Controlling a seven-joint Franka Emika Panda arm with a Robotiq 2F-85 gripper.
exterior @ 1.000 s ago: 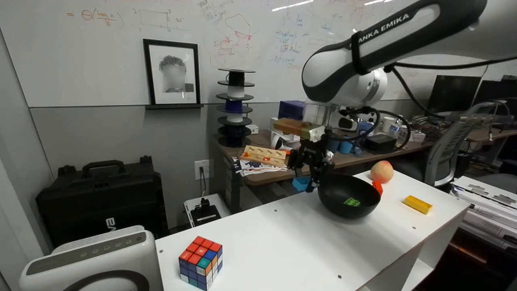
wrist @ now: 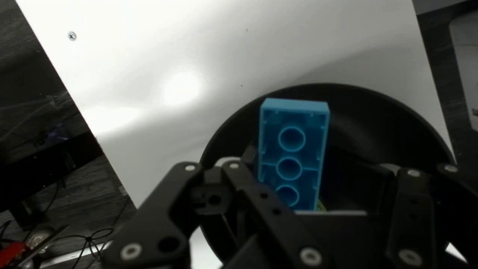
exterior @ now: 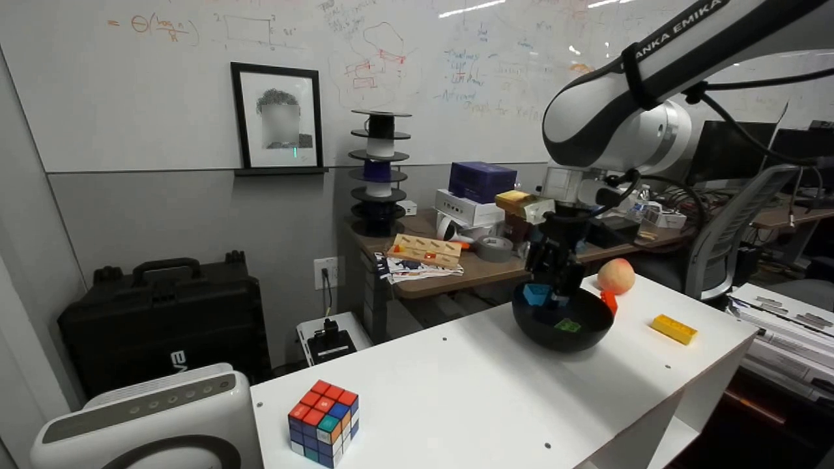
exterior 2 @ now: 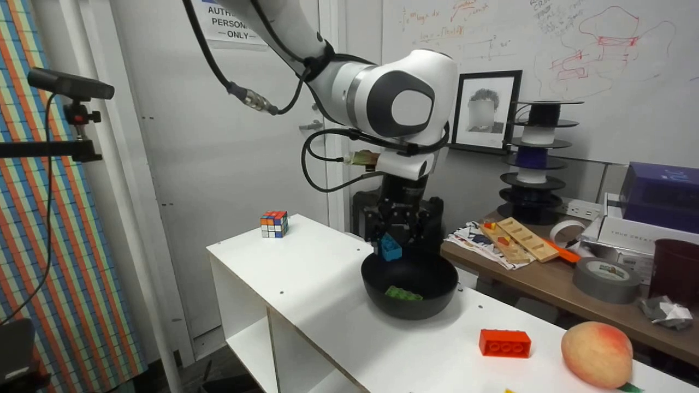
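A blue brick (wrist: 292, 152) is gripped by my gripper (exterior 2: 394, 243), its hollow underside facing the wrist camera. In exterior view 1 the blue brick (exterior: 537, 294) appears over the left part of the black bowl (exterior: 580, 337). Exterior view 2 has the blue brick (exterior 2: 391, 248) at the bowl's near rim height, tilted. Inside the bowl (exterior 2: 409, 310) lies a green brick (exterior 2: 403, 294); in the wrist view it is mostly hidden beneath the blue one. Whether the blue brick touches the bowl cannot be told.
A red brick (exterior 2: 505, 343), a peach (exterior 2: 597, 355) and a yellow brick (exterior: 674, 329) lie on the white table beyond the bowl. A Rubik's cube (exterior: 324, 423) sits at the opposite end. Between cube and bowl the tabletop (exterior: 438, 391) is bare.
My gripper has carried the blue brick rightward in exterior view 1, from beside the bowl to over it. The bowl, green brick and other objects stay put.
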